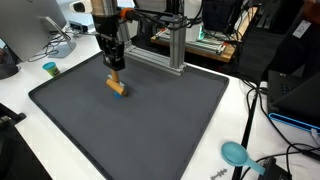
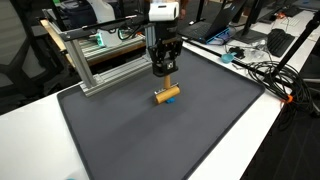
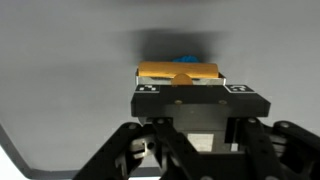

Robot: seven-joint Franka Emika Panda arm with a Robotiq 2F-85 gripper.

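Observation:
A wooden hammer-like piece has an upright light handle (image 2: 167,80) and an orange-brown cylindrical head (image 1: 117,88) at its lower end. My gripper (image 1: 114,70) points down and is shut on the handle. In the wrist view the head (image 3: 165,70) lies crosswise just beyond the black fingers (image 3: 160,100). A small blue object (image 2: 171,100) shows at the lower edge of the head, mostly covered by it. Whether head and blue object touch, I cannot tell.
The dark grey mat (image 1: 130,125) is bare around the piece. Beyond its far left edge stands a teal and green cup (image 1: 51,69). A light blue round item (image 1: 238,155) lies off the mat at right, and a white rail (image 2: 115,72) runs behind.

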